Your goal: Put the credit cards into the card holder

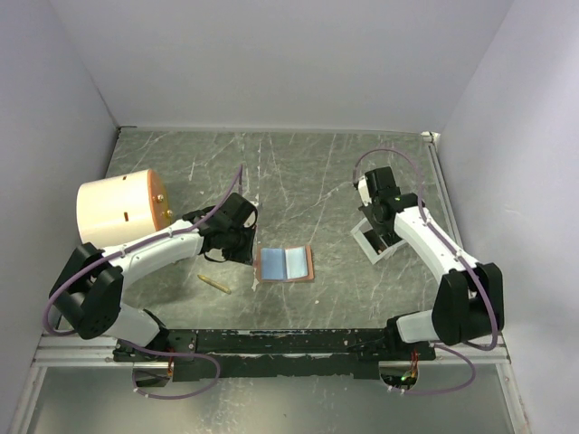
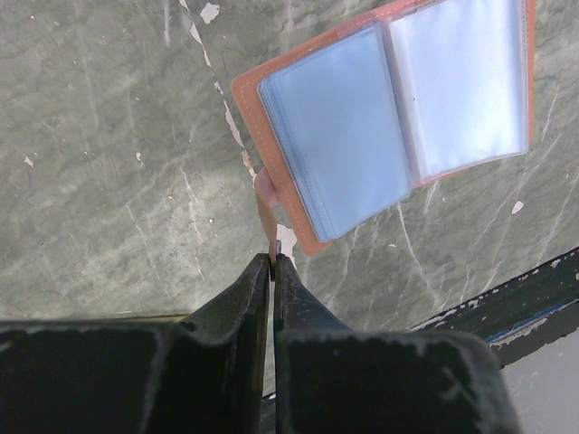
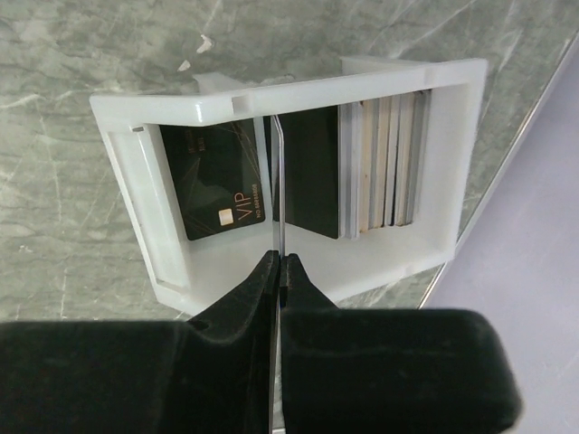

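The card holder point(image 1: 285, 263) lies spread open on the table, brown-edged with clear sleeves point(image 2: 344, 136). A narrow brown strap point(image 2: 269, 217) sticks out from its left edge, and its end sits between the tips of my left gripper, which look closed on it. On the right, a white tray point(image 3: 441, 217) holds a black VIP card point(image 3: 217, 181) and a row of several cards point(image 3: 389, 163) standing on edge. My right gripper is shut on a thin card point(image 3: 280, 181), seen edge-on over the tray between the black cards.
A cream cylindrical box point(image 1: 118, 210) with a tan front stands at the far left. A yellow stick point(image 1: 214, 284) lies left of the holder. Bare table separates the holder from the tray, and a grey wall point(image 1: 525, 208) rises beyond the right edge.
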